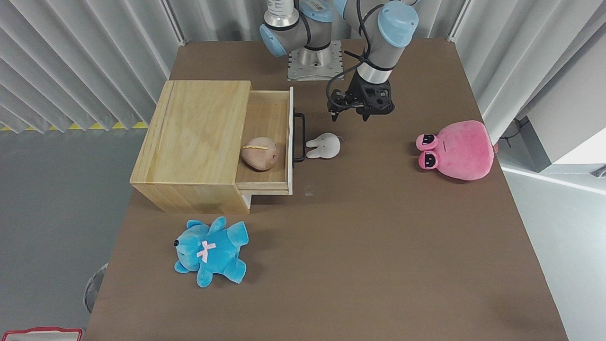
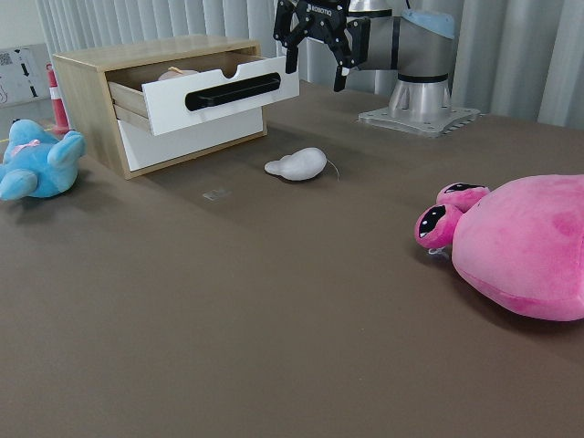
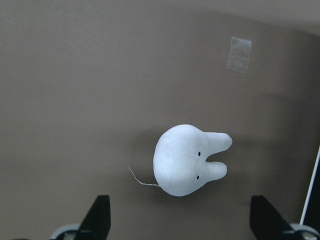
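My gripper (image 1: 350, 113) is open and empty, held above the table beside the open drawer, over and slightly right of a small white plush with long ears (image 1: 324, 145) on the table. In the wrist view that plush (image 3: 179, 160) lies between and beyond the two fingertips, a thin string trailing from it. A wooden cabinet (image 1: 190, 130) has its top drawer pulled out, black handle facing right, with a round tan plush (image 1: 261, 156) inside.
A blue bear (image 1: 221, 255) lies below the cabinet. A pink plush (image 1: 463, 150) lies at the right. The table (image 1: 369, 255) is clear in the middle and front.
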